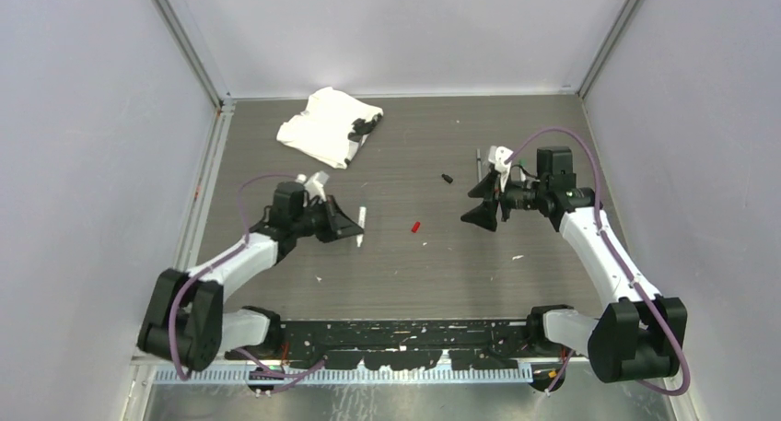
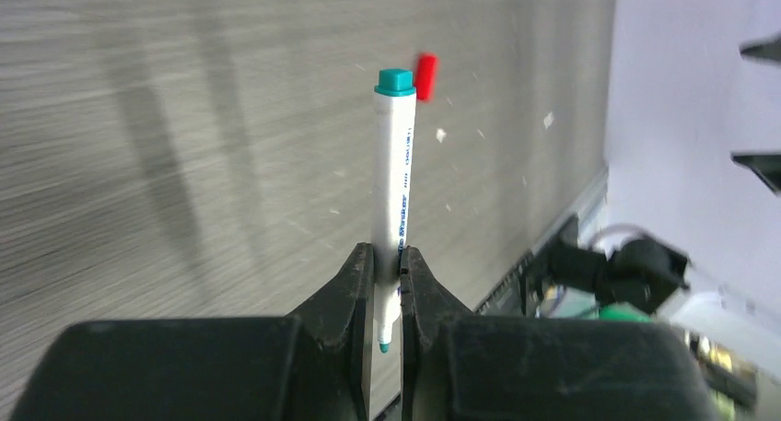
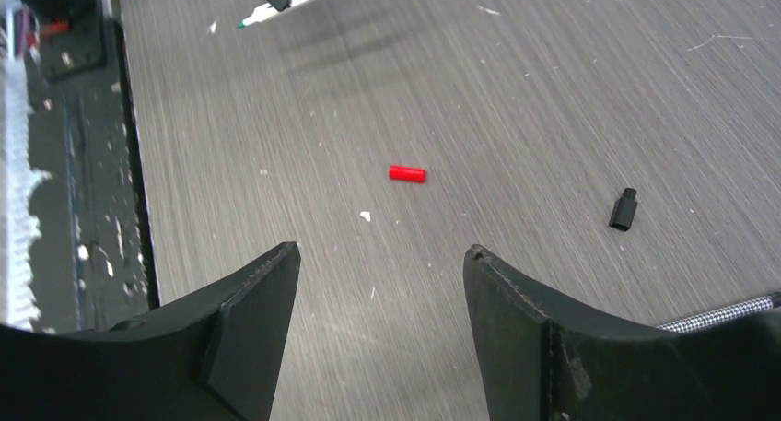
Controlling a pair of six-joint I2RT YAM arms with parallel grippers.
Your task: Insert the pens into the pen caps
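A white pen with a teal end is held across my left gripper, which is shut on its lower half. In the top view the pen shows above the left part of the table. Two small caps lie on the table: a red one near the middle and a black one farther back. My right gripper stands open, nothing between its fingers, with the red cap and black cap beyond it.
A grey patterned pen lies at the right, by the right arm. White folded cloth lies at the back left. Small scraps dot the otherwise clear middle of the table.
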